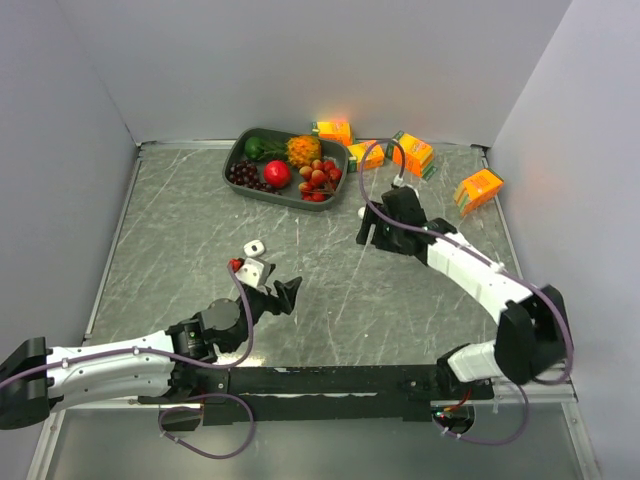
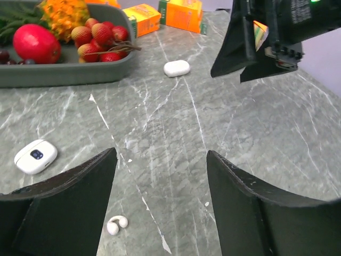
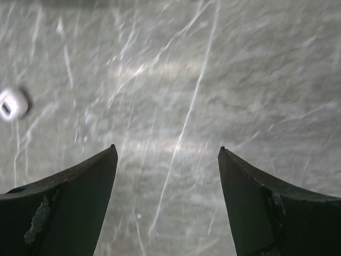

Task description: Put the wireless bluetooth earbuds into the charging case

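Note:
A white charging case (image 2: 35, 156) lies on the marble table, left in the left wrist view and at the edge of the right wrist view (image 3: 11, 105). One small white earbud lies low in the left wrist view, below my left gripper (image 1: 275, 294), which is open and empty. A white rounded object (image 2: 176, 68), perhaps a lid or second case, lies further back. My right gripper (image 1: 372, 225) is raised at centre right over the table, open with nothing between its fingers.
A grey tray (image 1: 232, 173) of fruit and several orange boxes (image 1: 479, 189) stand at the back. The middle and left of the table are mostly clear.

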